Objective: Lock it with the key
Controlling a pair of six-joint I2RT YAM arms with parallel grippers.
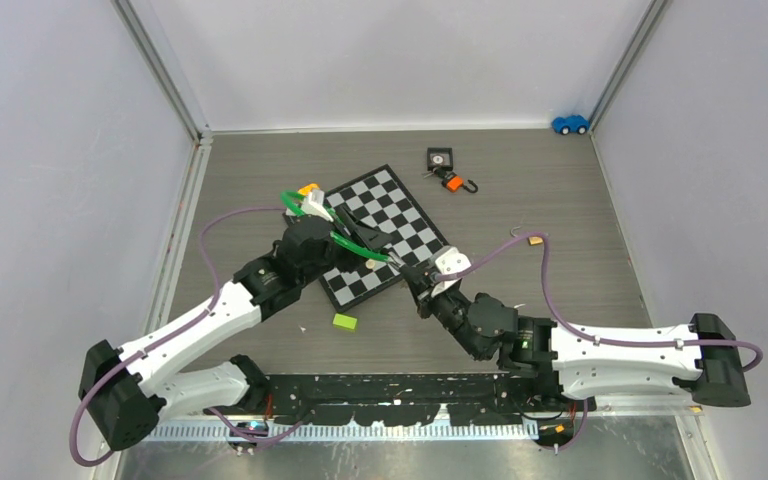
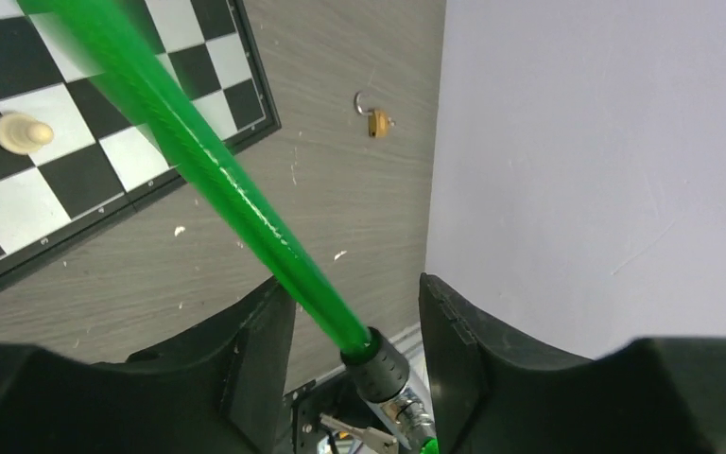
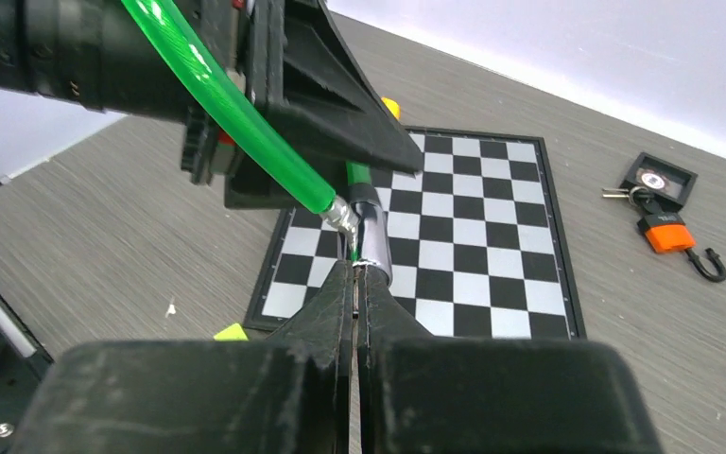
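A green cable lock [image 2: 246,213] with a silver lock cylinder [image 3: 372,236] hangs between my two grippers near the chessboard's middle. My left gripper is part open around the cable, its fingers apart with the green tube between them. My right gripper is shut at the lower end of the lock, where a small metal piece, apparently the key, shows at its fingertips, partly hidden. The cable's metal tip [image 3: 340,216] lies against the cylinder in the right wrist view.
A chessboard [image 1: 385,200] lies beneath. A black-orange padlock [image 1: 455,183] and small dark box [image 1: 439,157] lie behind it, a brass padlock [image 1: 535,240] to the right, a blue toy car [image 1: 570,124] in the back corner, a yellow-green block [image 1: 345,322] in front.
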